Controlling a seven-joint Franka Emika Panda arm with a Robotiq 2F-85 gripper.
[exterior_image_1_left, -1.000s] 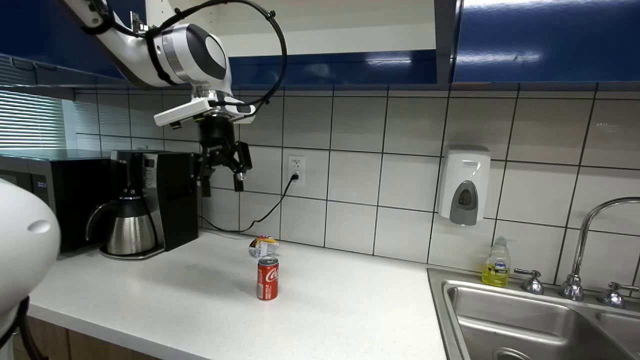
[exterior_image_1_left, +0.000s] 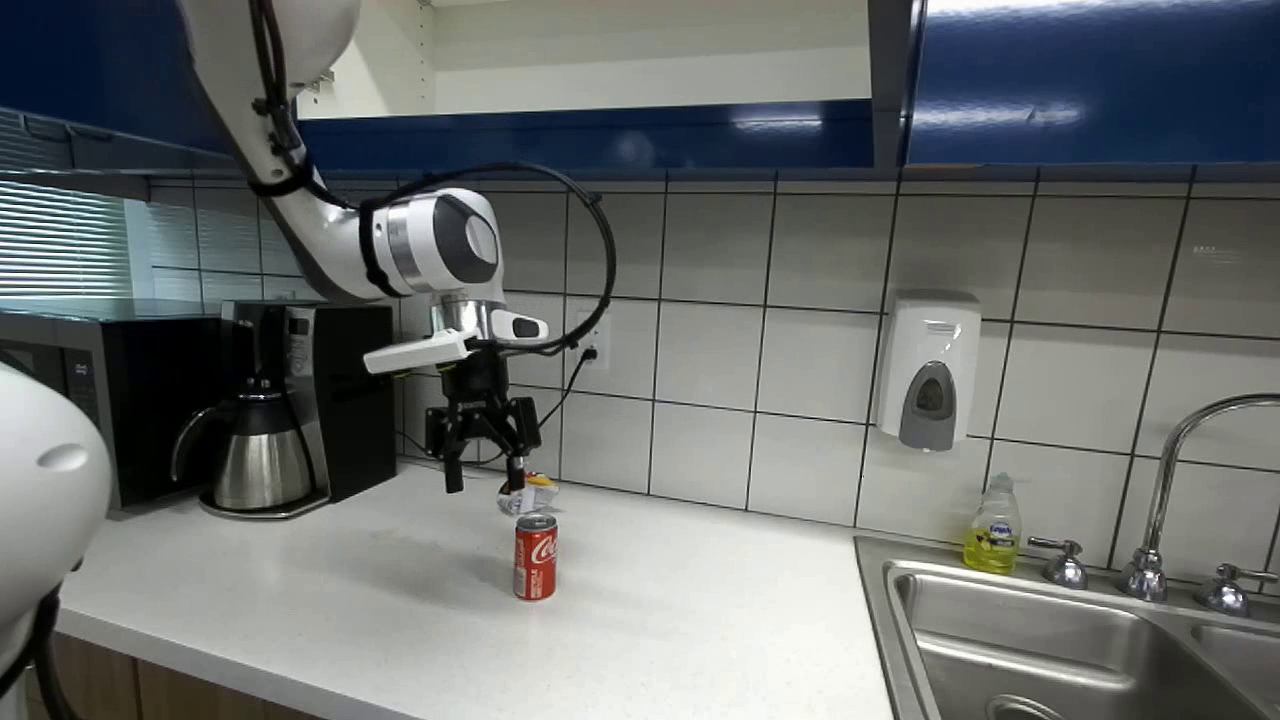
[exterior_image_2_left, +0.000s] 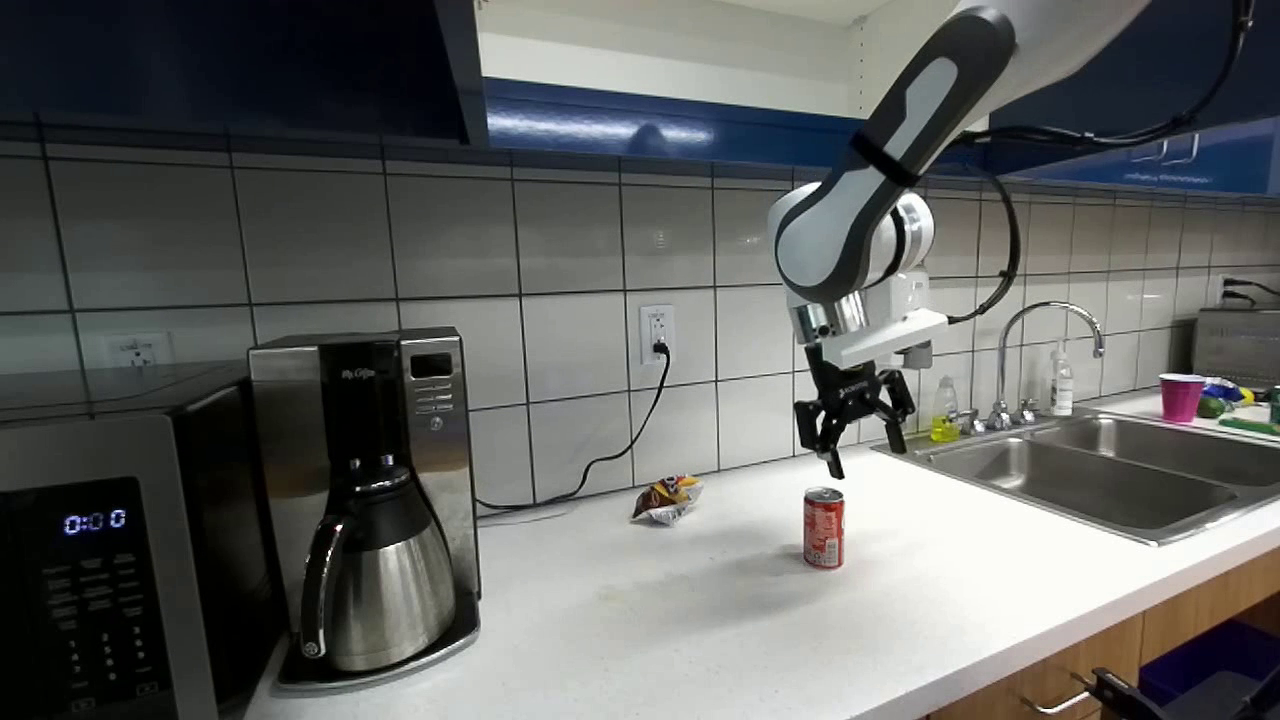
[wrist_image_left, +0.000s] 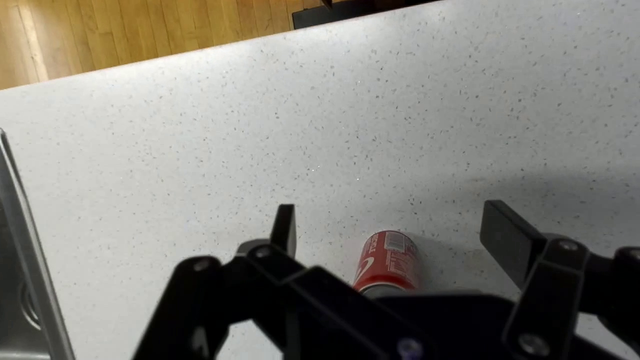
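Observation:
A red Coca-Cola can (exterior_image_1_left: 535, 559) stands upright on the white counter (exterior_image_1_left: 708, 600). My gripper (exterior_image_1_left: 485, 475) hangs open above the counter, its fingers pointing down and nothing between them. In exterior view 2 the gripper (exterior_image_2_left: 866, 454) is just higher than the can (exterior_image_2_left: 824, 530), with a gap between them. From the wrist, the can (wrist_image_left: 391, 261) shows below the spread finger pads (wrist_image_left: 507, 243). Black gripper parts cover the nearer portion of the can there.
A crumpled snack bag (exterior_image_2_left: 668, 498) lies near the tiled wall. The coffee maker (exterior_image_2_left: 396, 516) and microwave (exterior_image_2_left: 108, 540) occupy one end; the steel sink (exterior_image_1_left: 888, 624) and dish soap (exterior_image_1_left: 993, 528) are at the other. Counter around the can is clear.
My gripper has come down and slightly to the right in exterior view 1, closer to the can. It stays open, and the can has not moved.

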